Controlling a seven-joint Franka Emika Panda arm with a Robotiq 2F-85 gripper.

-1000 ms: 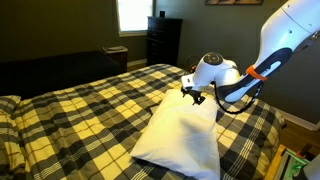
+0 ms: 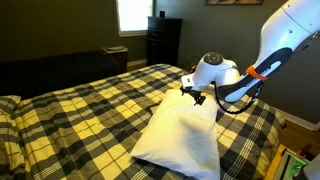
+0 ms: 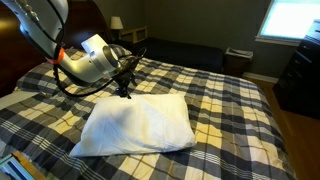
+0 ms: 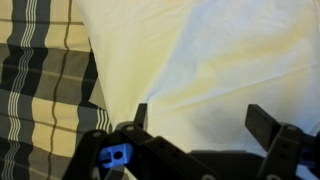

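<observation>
A white cloth (image 2: 178, 138) lies on a checked bedspread, with soft folds on its surface. The second exterior view has the same cloth (image 3: 140, 124) near the bed's front side. My gripper is open, its fingertips wide apart above the cloth and nothing between them. In the first exterior view the gripper (image 2: 193, 97) hangs over the cloth's far end. Whether the fingertips touch the cloth, I cannot tell. Part of the cloth's far edge is hidden behind the arm.
The checked bedspread (image 2: 75, 120) is bare to the left of the cloth. Something yellowish (image 2: 187, 79) shows behind the arm. A dark chest of drawers (image 2: 163, 38) stands at the back, and a lamp (image 3: 116, 25) is beyond the bed.
</observation>
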